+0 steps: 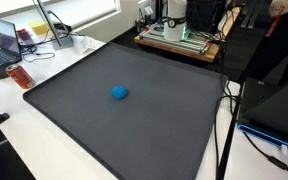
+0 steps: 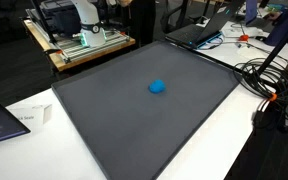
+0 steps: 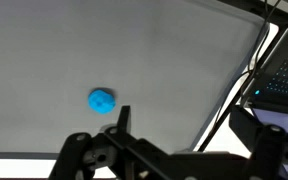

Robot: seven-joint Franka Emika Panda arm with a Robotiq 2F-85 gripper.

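Observation:
A small blue object (image 1: pixel 119 92) lies on the dark grey mat (image 1: pixel 134 135), well in from the edges. It looks rounded and lumpy; exactly what it is cannot be made out. The second exterior view has the same blue object (image 2: pixel 157 86) on bare mat. In the wrist view, my gripper reaches up from the bottom edge, its dark fingers wide apart with mostly mat visible between them, along with the mat's edge, some white table and black cables. There the blue object (image 3: pixel 101 101) is left of the left finger, outside the gap. Neither exterior view clearly shows my gripper.
An orange-red can (image 1: pixel 21 77) stands beyond the mat's left edge, near an open laptop (image 1: pixel 6 38). Black cables (image 2: pixel 269 80) are bunched past the mat's right side. A white robot arm on a wooden board with metal rails stands behind the mat. Most of the mat is clear.

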